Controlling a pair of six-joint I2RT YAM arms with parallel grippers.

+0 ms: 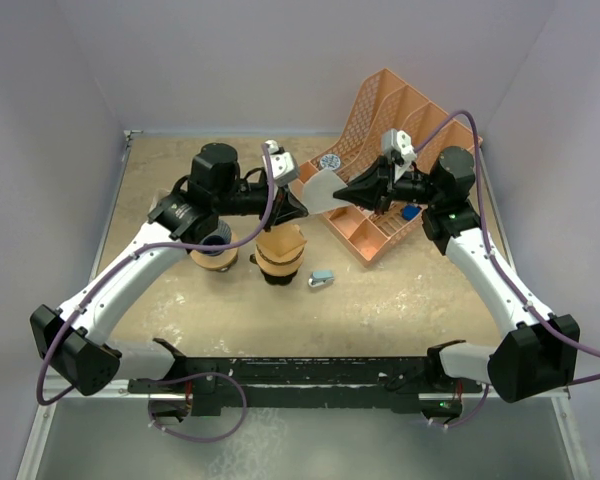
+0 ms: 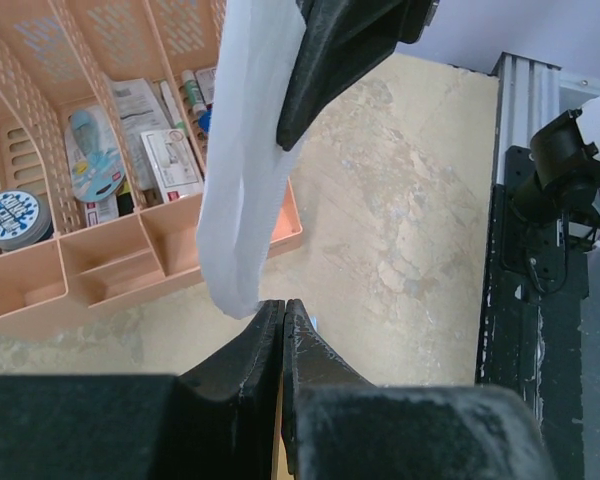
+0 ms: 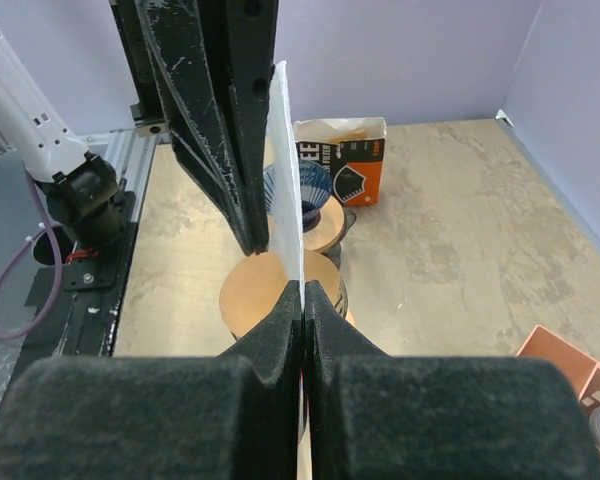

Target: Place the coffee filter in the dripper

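Note:
A white paper filter (image 1: 320,192) is held upright in the air by my right gripper (image 1: 340,197), whose shut fingertips pinch it edge-on in the right wrist view (image 3: 302,290). My left gripper (image 1: 300,211) is shut just beside the filter's other edge; in the left wrist view its tips (image 2: 284,308) show nothing clearly between them. Below and between the grippers, the wooden dripper (image 1: 278,258) stands on the table, with a second round wooden stand (image 1: 215,260) to its left, partly under the left arm.
An orange compartment organiser (image 1: 365,235) fills the back right. A small light blue object (image 1: 321,278) lies right of the dripper. A coffee filter box (image 3: 360,160) stands behind the stands. The front table is clear.

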